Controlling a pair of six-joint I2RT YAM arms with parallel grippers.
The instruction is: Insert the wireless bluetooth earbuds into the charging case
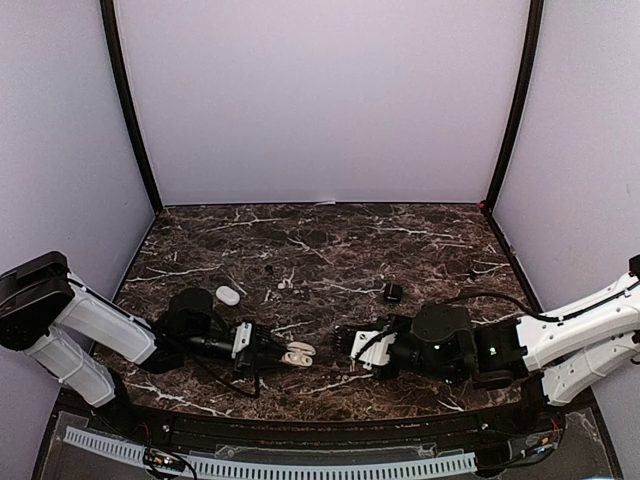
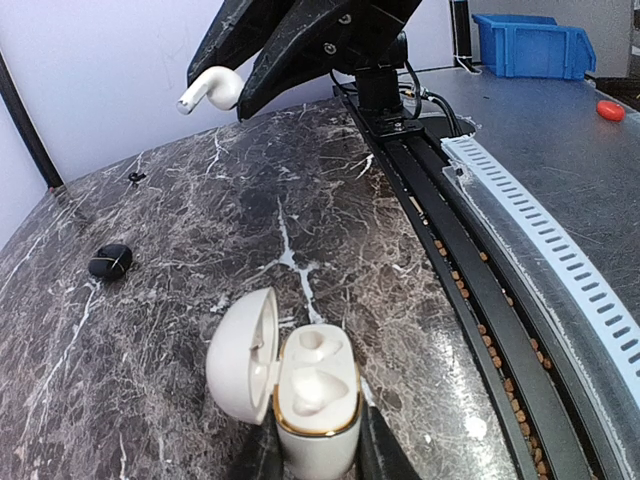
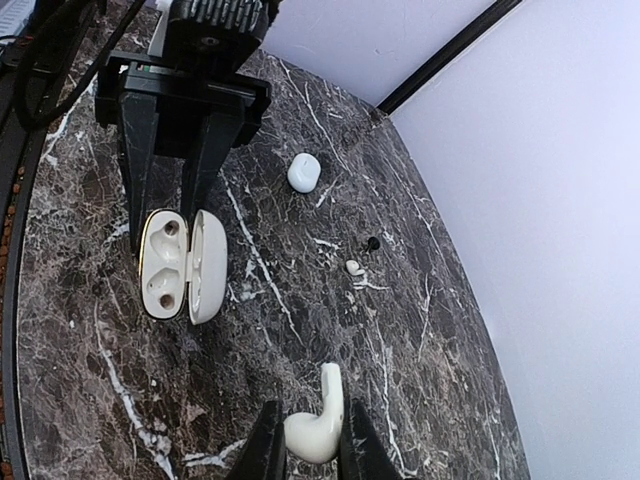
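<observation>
My left gripper (image 1: 282,355) is shut on the open white charging case (image 2: 316,380), lid raised to one side, two earbud slots showing empty in the left and right wrist views. My right gripper is shut on a white earbud (image 3: 314,434), stem pointing up in the right wrist view. In the left wrist view that earbud (image 2: 225,90) hangs above and beyond the case, apart from it. In the top view the right gripper is a short way right of the case.
A white box (image 1: 227,296) lies at the left, a black object (image 1: 392,292) at the right, small pieces (image 3: 354,268) behind. The marble table (image 1: 330,240) is otherwise clear at the back. A rail with a white slotted strip (image 1: 270,466) runs along the front.
</observation>
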